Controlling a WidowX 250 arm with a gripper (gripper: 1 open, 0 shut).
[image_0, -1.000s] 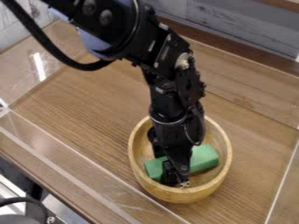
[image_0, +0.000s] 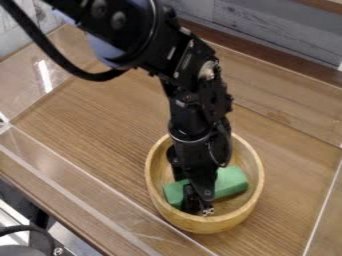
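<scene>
A black robot arm comes down from the top left into a light wooden bowl (image_0: 246, 208) at the lower middle. My gripper (image_0: 198, 200) is down inside the bowl at a green block (image_0: 230, 182), which lies tilted across the bowl's floor and shows on both sides of the fingers. The gripper looks shut on the green block, though the dark fingertips partly hide where they meet it.
The bowl stands on a wooden table (image_0: 94, 130) with clear room to the left, behind and right. A pale wall runs along the back. The table's edge and some cables are at the lower left.
Very little differs; the gripper and the arm have shifted very slightly, still down in the bowl at the green block.
</scene>
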